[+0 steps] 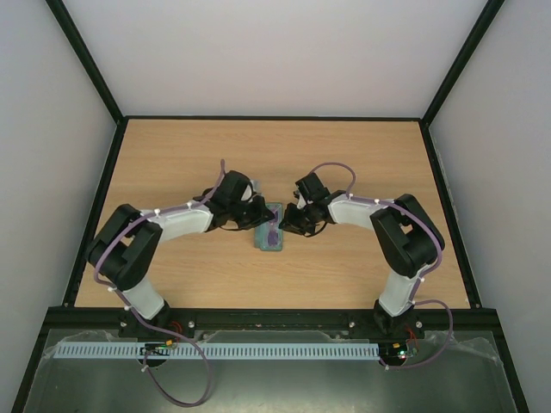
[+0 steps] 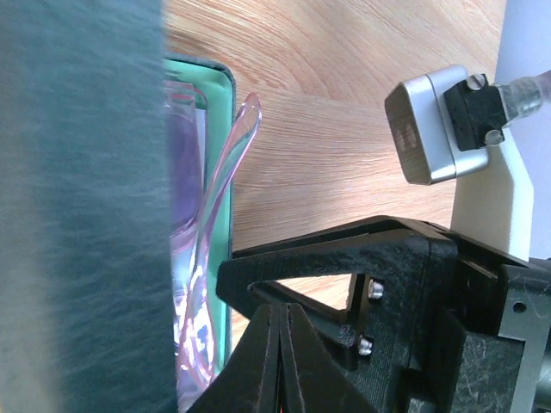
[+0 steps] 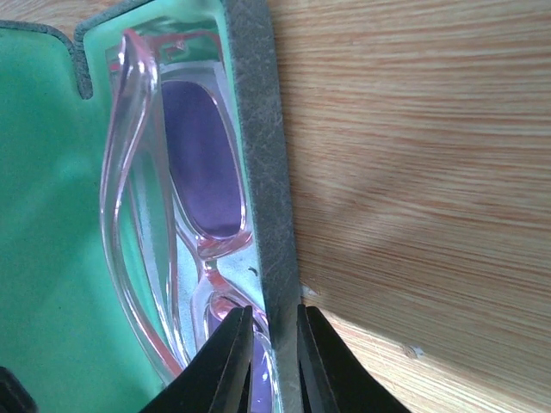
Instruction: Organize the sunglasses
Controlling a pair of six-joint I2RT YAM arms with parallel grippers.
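Observation:
The sunglasses (image 3: 203, 163), with clear pinkish frames and purple lenses, lie in a case (image 3: 271, 189) lined in teal. One temple arm (image 2: 225, 163) rises above the rim. The case's lid (image 2: 86, 206) stands open on the left, filling much of the left wrist view. From the left, my left gripper (image 1: 272, 215) reaches over the case, its fingers (image 2: 263, 370) shut with nothing showing between them. My right gripper is at the case's right side, part open; the case's right wall shows between its fingertips in the right wrist view. Contact there cannot be told.
Both grippers are close together over the small case, in the middle of the wooden table (image 1: 362, 267). Bare table surrounds it, and walls (image 1: 60, 155) enclose the workspace.

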